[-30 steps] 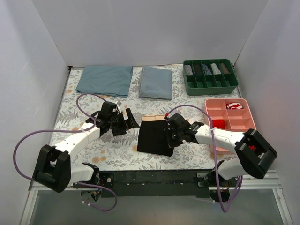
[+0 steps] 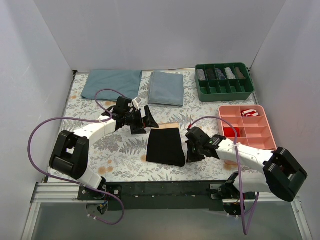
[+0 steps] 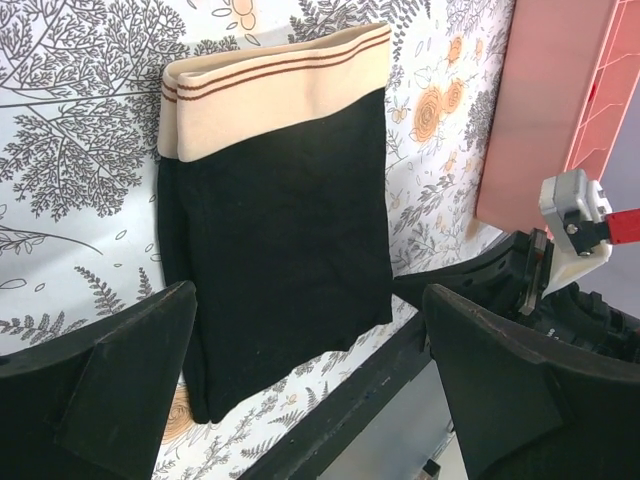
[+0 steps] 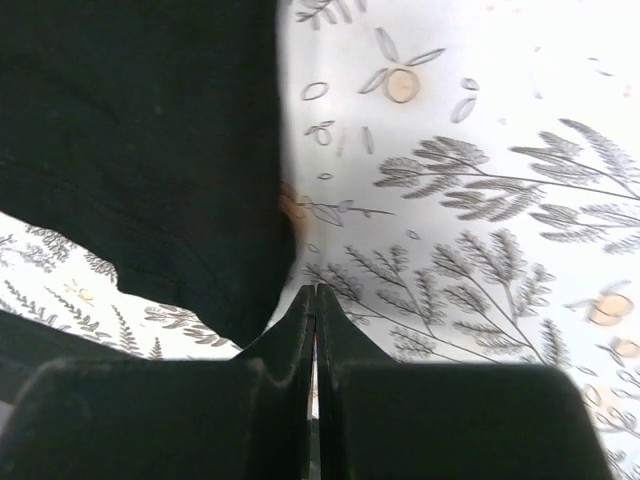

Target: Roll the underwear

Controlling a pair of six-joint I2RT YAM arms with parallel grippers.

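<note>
Black underwear with a cream, brown-striped waistband (image 2: pixel 165 144) lies folded into a flat oblong on the patterned table. In the left wrist view the waistband (image 3: pixel 280 85) faces away from the robot, with the black cloth (image 3: pixel 285 220) spread below it. My left gripper (image 2: pixel 150 123) stands open near the waistband's left end, nothing between its fingers. My right gripper is shut just beside the cloth's near right corner, low over the table. No fabric shows between its tips. The black edge (image 4: pixel 250 270) lies immediately left of them.
Two folded blue-grey cloths (image 2: pixel 113 85) (image 2: pixel 166 88) lie at the back. A green divided box (image 2: pixel 224 98) with rolled items is back right; a pink divided box (image 2: pixel 256 134) with red items stands right, close to my right arm.
The left gripper has moved right and a little away, toward the waistband. The right gripper has shifted right, off the cloth's right side. The underwear stays where it was.
</note>
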